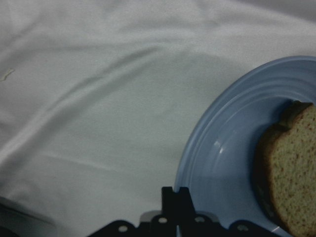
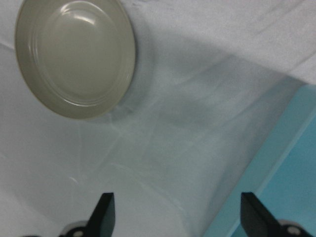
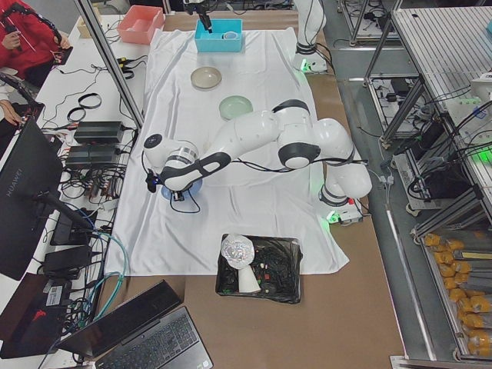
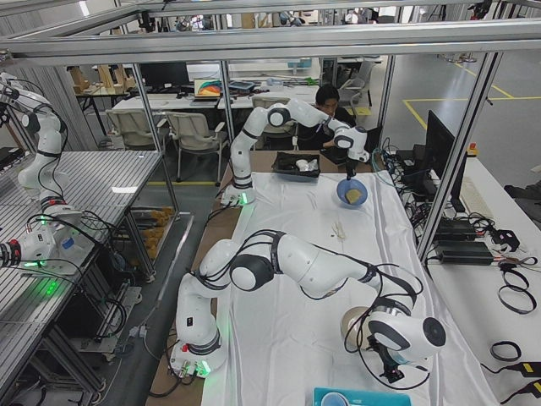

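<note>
A slice of bread (image 1: pixel 289 173) lies in a blue plate (image 1: pixel 217 133); my left gripper is shut on that plate's rim, holding it. My right gripper is open and empty, between a beige plate (image 2: pixel 74 59) and the edge of a light-blue bin (image 2: pixel 281 163). In the camera left view a green plate (image 3: pixel 235 108) sits mid-table and the bin (image 3: pixel 207 44) at the far end holds a small pale round item.
A black tray (image 3: pixel 280 284) with foil and small items lies at the near end of the white cloth (image 3: pixel 154 246). A laptop (image 3: pixel 154 338) sits at the near left corner. Much of the cloth around the plates is clear.
</note>
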